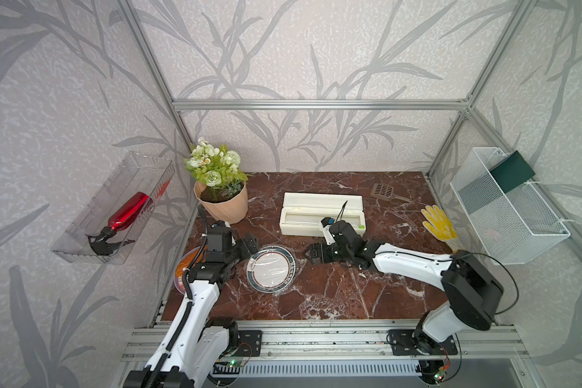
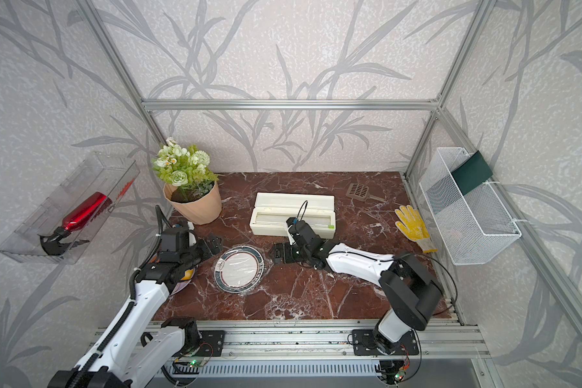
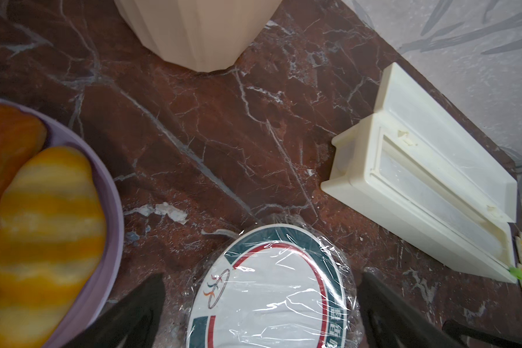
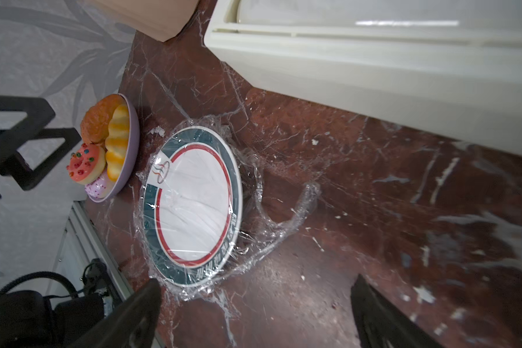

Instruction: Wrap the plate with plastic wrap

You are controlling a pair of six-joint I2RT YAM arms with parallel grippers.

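Observation:
A white plate with teal rim and red ring [image 1: 271, 269] lies on the marble table, crinkled clear plastic wrap [image 4: 290, 223] around it, trailing to the right in the right wrist view. The white wrap dispenser box [image 2: 292, 223] sits behind it, lid raised. My left gripper [image 1: 244, 249] stands open above the plate's left side, nothing between its fingers. My right gripper [image 1: 318, 253] is open just right of the plate, in front of the box, holding nothing.
A bowl of toy pastries [image 3: 46, 232] is at the left, partly under my left arm. A flower pot [image 1: 226, 207] stands back left. A slotted turner [image 1: 384, 192] and yellow glove [image 1: 438, 225] lie at the right. Wire and clear baskets hang on the side walls.

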